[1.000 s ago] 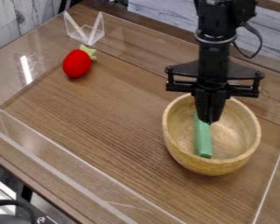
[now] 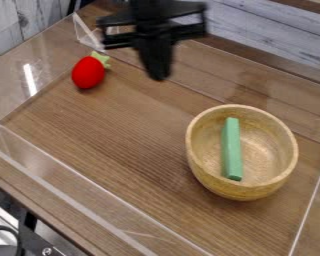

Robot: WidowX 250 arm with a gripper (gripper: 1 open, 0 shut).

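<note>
My gripper (image 2: pixel 156 50) is a blurred dark shape at the top centre, above the table (image 2: pixel 109 150); whether it is open or shut cannot be told. A wooden bowl (image 2: pixel 263 165) sits on the right with a green stick (image 2: pixel 231 148) lying in it. A red object (image 2: pixel 87 73) with a pale green top, like a strawberry, lies at the upper left, below and left of the gripper.
The table's front left and centre are clear. A raised clear plastic edge runs along the back. A black cable (image 2: pixel 3 235) shows at the bottom left corner.
My gripper has risen from over the bowl and moved left toward the back. The green stick remains in the bowl.
</note>
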